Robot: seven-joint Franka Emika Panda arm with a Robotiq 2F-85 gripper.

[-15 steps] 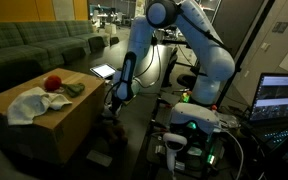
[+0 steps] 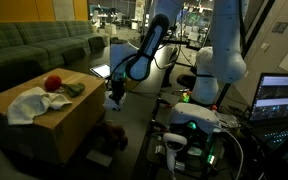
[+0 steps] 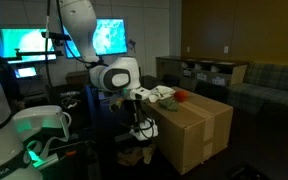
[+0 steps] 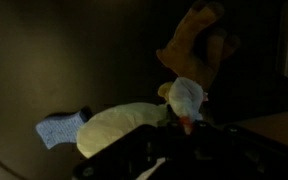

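My gripper (image 2: 114,88) hangs low over the dark floor, beside the front of the brown box. It is shut on a soft white item (image 4: 124,125), cloth or plush, which bulges out around the dark fingers in the wrist view. The same white item (image 3: 144,130) shows under the gripper in the second exterior view. On the floor below lies a brown plush toy (image 4: 192,45), limbs spread. A small light-blue piece (image 4: 60,129) is at the lower left of the wrist view. The fingertips themselves are hidden by the white material.
The brown box (image 3: 199,139) stands close beside the gripper. On its top are a pale cloth (image 2: 36,105), a red ball-like object (image 2: 53,83) and a greenish item (image 2: 73,89). A couch (image 2: 29,45) is behind; a laptop (image 2: 279,98) stands at the right.
My arm has lifted and swung closer to the camera, with the gripper higher and nearer the box's side. The white item has risen with it.
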